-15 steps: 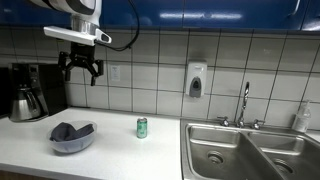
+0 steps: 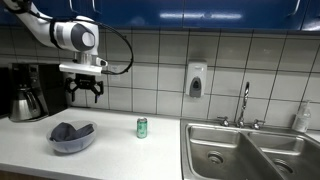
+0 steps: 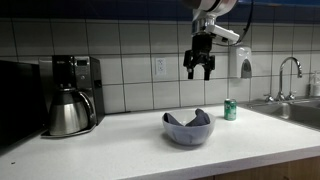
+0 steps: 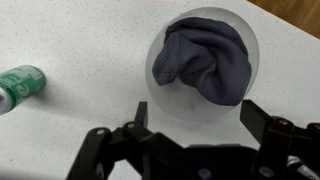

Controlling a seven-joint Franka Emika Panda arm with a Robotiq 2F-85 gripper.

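Note:
A dark cloth (image 4: 208, 62) lies bunched inside a pale translucent bowl (image 4: 170, 98) on the white counter. In exterior view 2 the same bowl (image 3: 180, 137) stands toward the middle, the cloth (image 3: 199, 118) showing above its rim. Above and behind the bowl in exterior view 1, my gripper (image 2: 84, 97) points down, open and empty. Its fingers (image 4: 141, 114) are spread wide in the wrist view, clear of the cloth. A green can (image 4: 22, 84) stands on the counter to the left in that view.
A coffee maker with a steel carafe (image 3: 69, 110) stands at the counter's back. To the right in exterior view 1 is a double sink (image 2: 215, 150) with a faucet (image 2: 243, 103). Bare counter lies between bowl and can (image 2: 142, 128).
My gripper has come down and slightly to the right, still open. The bowl, cloth and can have stayed where they were.

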